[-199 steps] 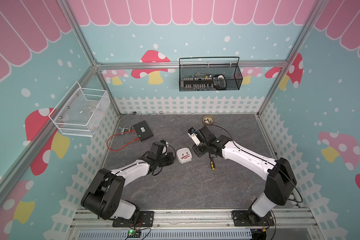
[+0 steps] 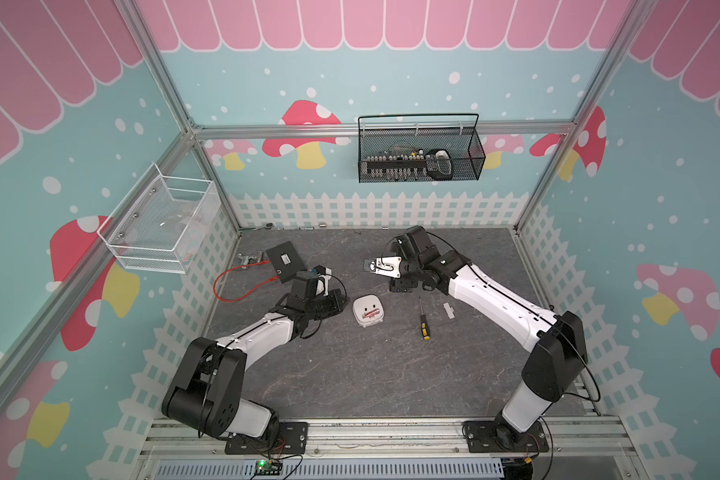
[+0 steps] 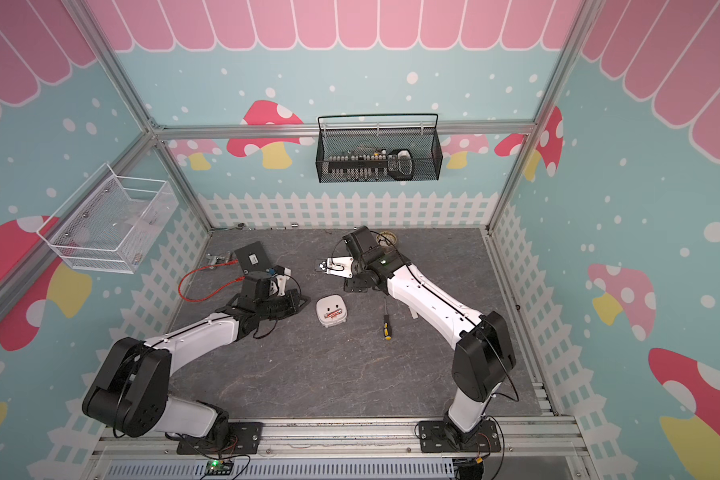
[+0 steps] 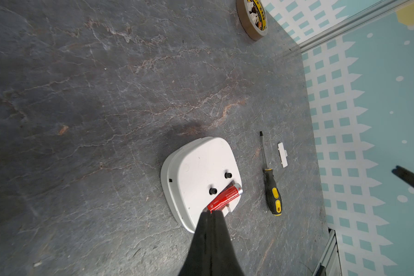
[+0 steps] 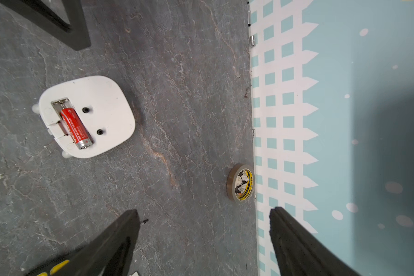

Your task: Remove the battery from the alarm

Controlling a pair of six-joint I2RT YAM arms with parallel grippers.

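The white alarm point(image 2: 368, 304) lies back-up on the table between the grippers, its battery compartment uncovered. A red battery sits at that compartment, one end raised in the left wrist view. My left gripper is shut, its tips pointing at the alarm from the left, with nothing visible between them. My right gripper stands open above and behind the alarm to the right, with nothing between its fingers.
A screwdriver point(image 4: 271, 193) and small white cover point(image 4: 282, 154) lie right of the alarm. A tape roll point(image 5: 239, 183) is at the back. A dark box point(image 2: 286, 260) with red cable lies back left. The front table is clear.
My right gripper has moved back and up, away from the alarm. My left gripper has drawn slightly left and back from it.
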